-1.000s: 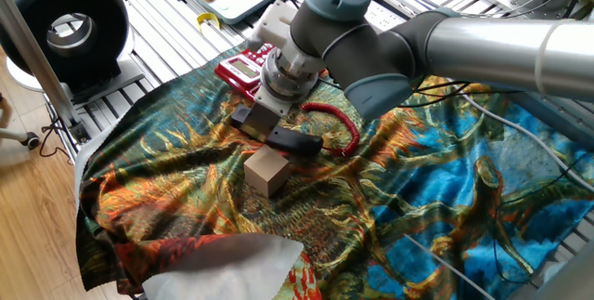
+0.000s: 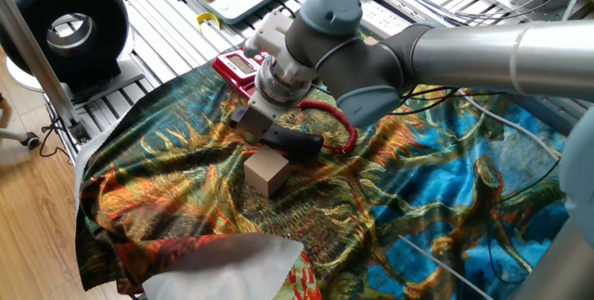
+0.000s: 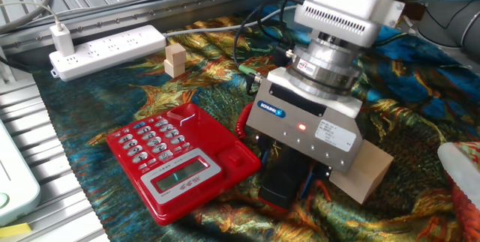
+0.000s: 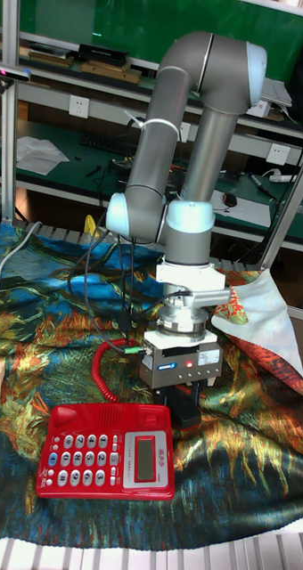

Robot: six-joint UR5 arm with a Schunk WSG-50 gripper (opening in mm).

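Note:
A red desk phone (image 3: 180, 159) with silver keys and a small display lies on the patterned cloth. Its black handset (image 2: 295, 142) is off the base and lies beside it, joined by a red coiled cord (image 2: 345, 125). My gripper (image 3: 286, 176) points down over the handset, its fingers (image 3: 307, 185) low on either side of the black body. Whether the pads press on it or stand apart is hidden. In exterior view 3, the handset (image 4: 184, 407) shows dark beneath the gripper housing.
A cardboard-coloured box (image 2: 267, 172) sits close beside the handset. Two small wooden blocks (image 3: 175, 61) and a white power strip (image 3: 109, 53) are behind the phone. The cloth is rumpled, with a pale folded corner (image 2: 223, 270).
My arm and gripper have shifted slightly left in exterior view 1, over the handset. The phone and cord look slightly displaced left; the handset and box appear to stay put.

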